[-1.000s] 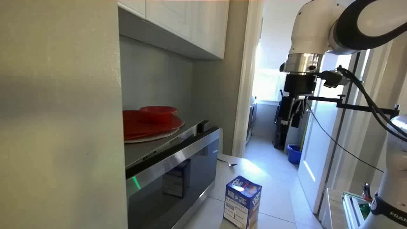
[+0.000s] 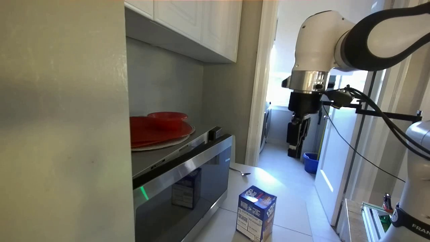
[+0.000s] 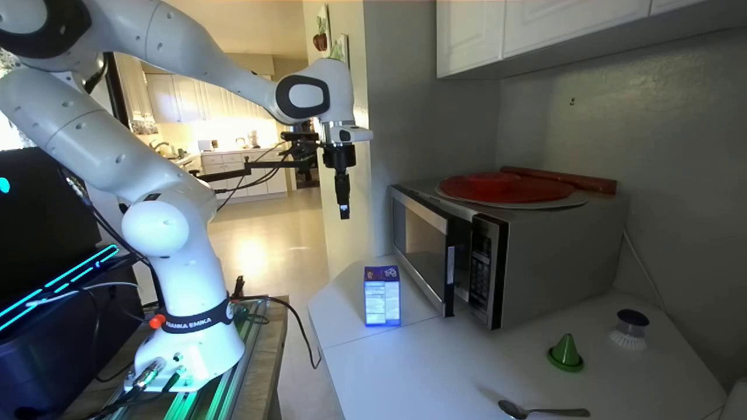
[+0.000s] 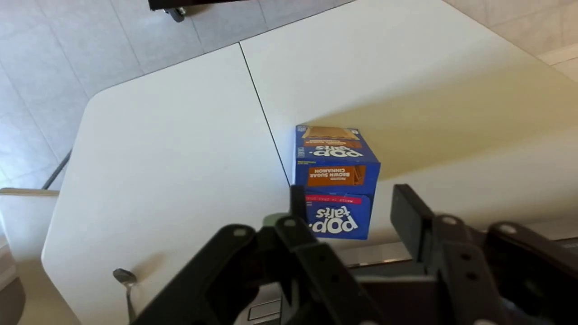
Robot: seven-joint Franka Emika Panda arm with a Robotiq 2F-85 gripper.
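A blue Pop-Tarts box [image 2: 256, 213] stands upright on the white counter in front of the microwave [image 3: 560, 252], whose door [image 2: 185, 181] is ajar. My gripper [image 2: 296, 147] points down in the air, well above the counter. In the wrist view the gripper has its fingers apart, with an empty gap between them. The box [image 4: 337, 176] shows below and beyond that gap, not touched by the fingers.
A red plate [image 3: 508, 188] and bowl rest on top of the microwave. A green juicer [image 3: 565, 353], a brush [image 3: 630, 330] and a spoon [image 3: 543, 410] lie on the counter. White cabinets [image 3: 546, 31] hang above. Counter around the box is mostly clear.
The arm has come down a little and moved left in exterior view 1, toward the box. The fingers look closer together than before. The box and microwave have not moved.
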